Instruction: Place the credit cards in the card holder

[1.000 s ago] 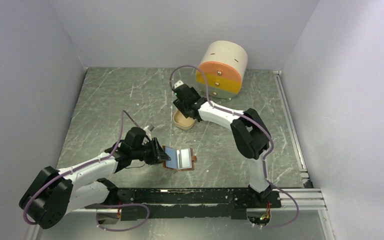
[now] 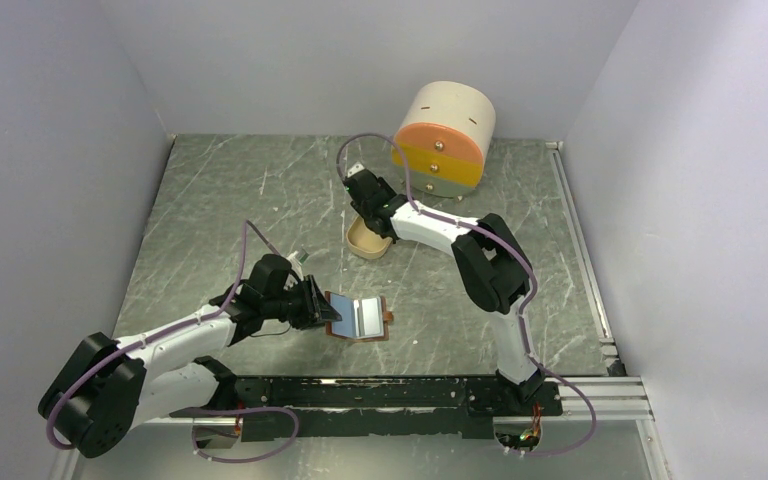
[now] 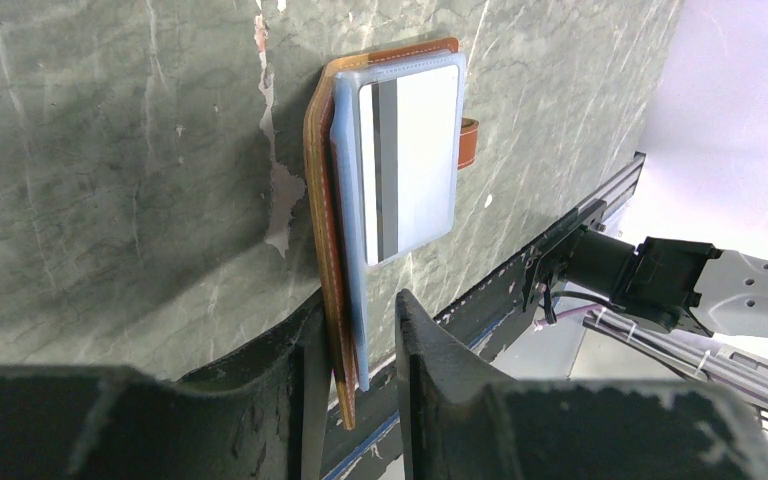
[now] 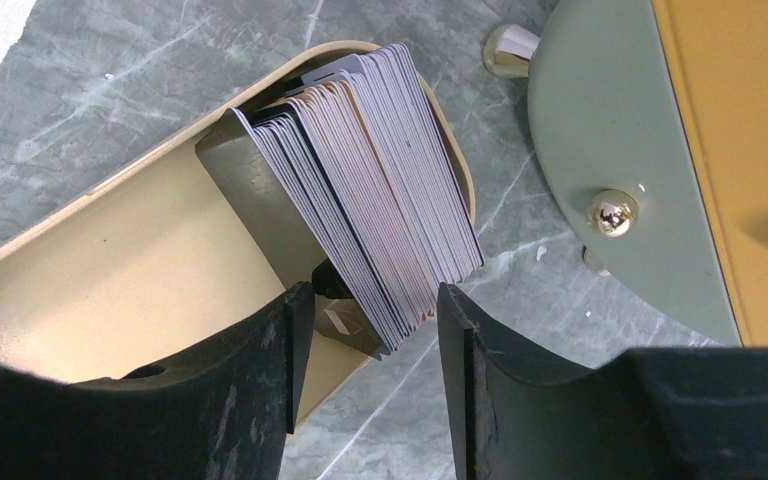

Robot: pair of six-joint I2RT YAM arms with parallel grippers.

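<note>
A brown leather card holder with blue sleeves [image 2: 368,318] lies open on the table; in the left wrist view a white card shows in one sleeve [image 3: 423,150]. My left gripper is at the holder's near edge, part open, with the leather edge beside its left finger; whether it grips it I cannot tell. A fanned stack of cards [image 4: 360,190] leans in a beige box [image 4: 130,270]. My right gripper stands open just at the stack's lower end.
A rounded drawer cabinet [image 2: 445,120] with orange, yellow and grey-green drawers stands behind the box, close to my right gripper. The table's left and right parts are clear.
My right arm has shifted slightly over the beige box since a second ago. The left arm and card holder show no visible change.
</note>
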